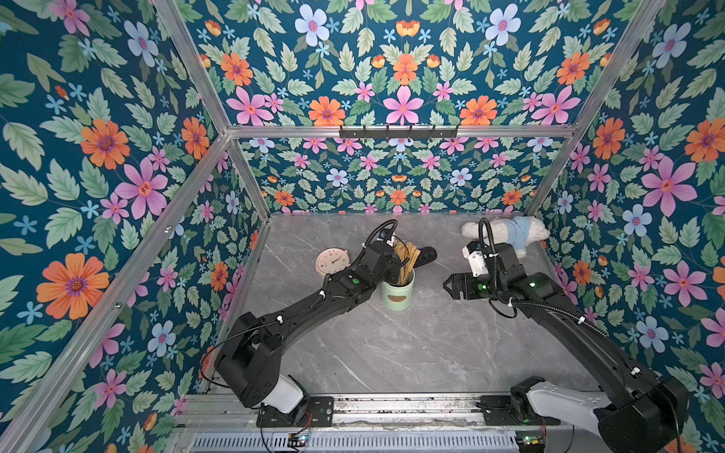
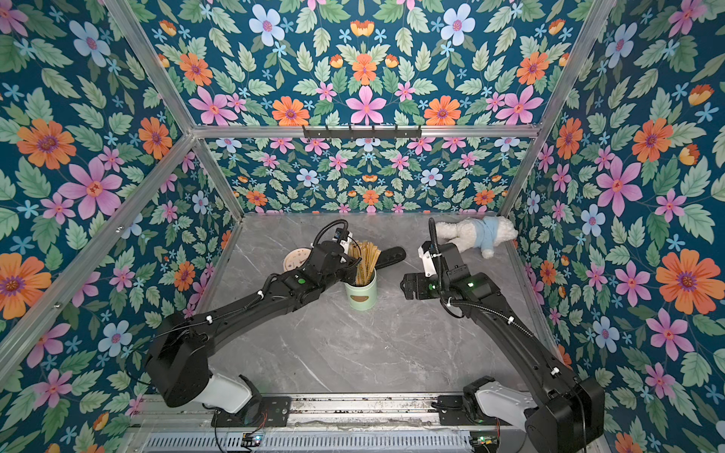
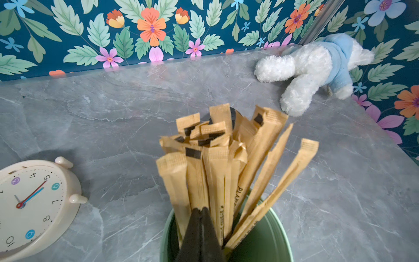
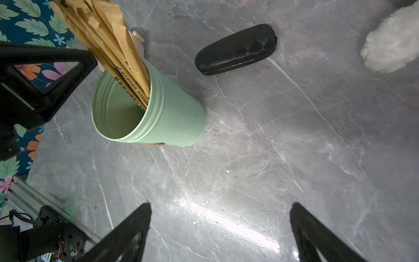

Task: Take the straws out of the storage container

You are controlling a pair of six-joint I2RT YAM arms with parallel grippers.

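Observation:
A bundle of paper-wrapped straws [image 3: 209,174] stands in a mint-green container [image 4: 174,118] at the middle of the table, leaning toward one side of it. My left gripper is at the container's mouth, against the straws; its fingers are together, with no straw clearly between them. My right gripper stands apart to the right of the container, open, with bare tabletop showing between its fingertips.
A round clock [image 3: 30,200] lies left of the container, a black case [image 4: 235,50] behind it. A white plush toy [image 2: 475,234] lies at the back right. The front of the tabletop [image 1: 392,355] is clear.

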